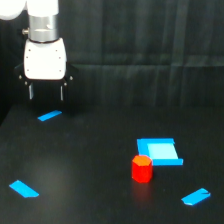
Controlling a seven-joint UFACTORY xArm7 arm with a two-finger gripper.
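Note:
My white gripper (46, 93) hangs at the upper left, pointing down. Its two thin dark fingers stand wide apart, so it is open, and nothing shows between them. Far off towards the lower right, a red block (142, 169) with a rounded or many-sided outline sits on the dark table. Just behind it lies a blue square (144, 145) with a pale light-blue patch (164, 151) in it; the red block overlaps its front left edge in the view. The gripper is well apart from both.
Blue strips mark the black table: one below the gripper (49, 115), one at the front left (23, 188), one at the front right (196, 197). A dark curtain (140, 50) closes off the back. The table's middle and left are otherwise clear.

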